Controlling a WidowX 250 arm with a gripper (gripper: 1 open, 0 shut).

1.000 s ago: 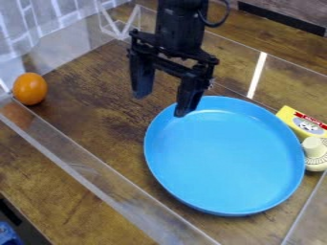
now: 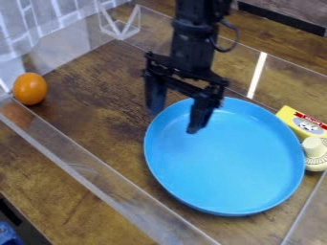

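Observation:
The black gripper (image 2: 179,103) hangs from the top of the camera view over the back edge of a large blue plate (image 2: 224,167). It is blurred, with its two fingers apart and pointing down, and nothing is visible between them.
An orange round object (image 2: 30,88) rests at the left. A yellow package (image 2: 299,122) and a cream round object (image 2: 316,155) lie right of the plate. Clear plastic walls run along the left side. The wooden surface (image 2: 96,96) left of the gripper is clear.
The gripper has shifted slightly to the right and appears more blurred. The plate and other objects have not moved.

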